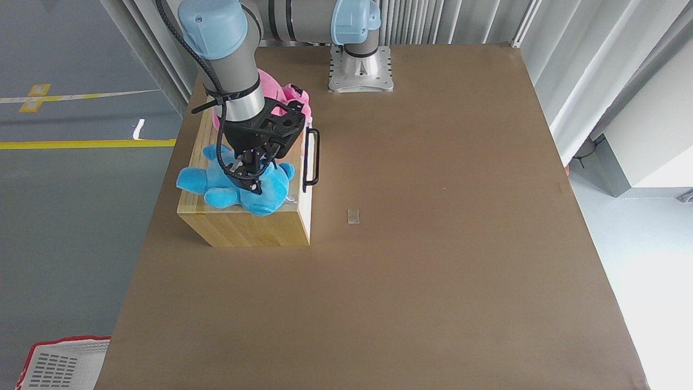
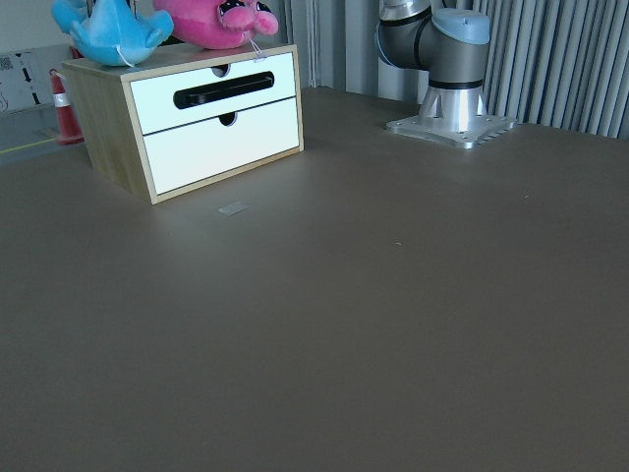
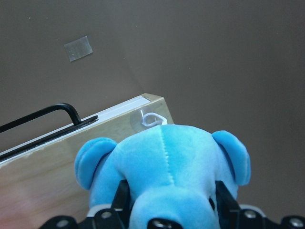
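A blue plush bear (image 1: 263, 198) is on top of a wooden drawer box (image 1: 243, 231) with white fronts and black handles. In the wrist view the bear (image 3: 167, 162) fills the space between the fingers of my gripper; whether they grip it firmly is hard to tell. In the front view my gripper hangs over the bear, partly hiding it. A pink plush (image 2: 211, 20) sits on the box behind the blue bear (image 2: 113, 34).
The brown table (image 1: 468, 247) is clear to the right and front of the box. My arm's base (image 1: 360, 78) stands at the back. A white basket (image 1: 65, 364) lies on the floor at lower left, off the table edge.
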